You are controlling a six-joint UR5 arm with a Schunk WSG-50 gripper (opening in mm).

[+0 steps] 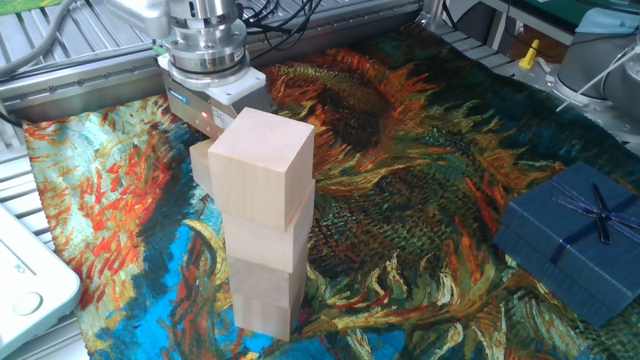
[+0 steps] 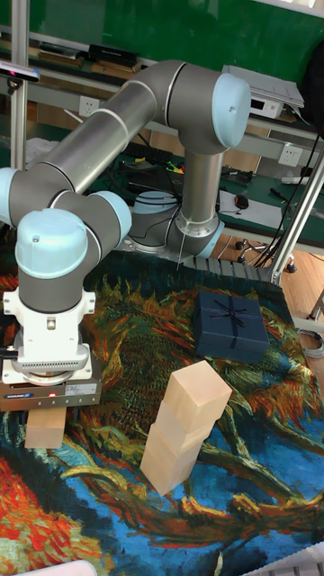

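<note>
A tower of several pale wooden blocks (image 1: 265, 245) stands on the patterned cloth, its layers slightly out of line. In exterior view 3 the same tower (image 2: 182, 427) is right of my gripper (image 2: 46, 408), apart from it. Directly under the gripper's wide, boxy body is another wooden block (image 2: 45, 429). That block (image 1: 201, 168) shows only in part in exterior view 2, behind the tower's top. No fingers can be made out around it, so its grip and any gap to the cloth are unclear.
A dark blue box (image 2: 231, 327) with a ribbon bow lies on the cloth (image 1: 400, 200), well away from the tower. A white device (image 1: 35, 285) sits at the left edge in exterior view 2. Open cloth lies between tower and box.
</note>
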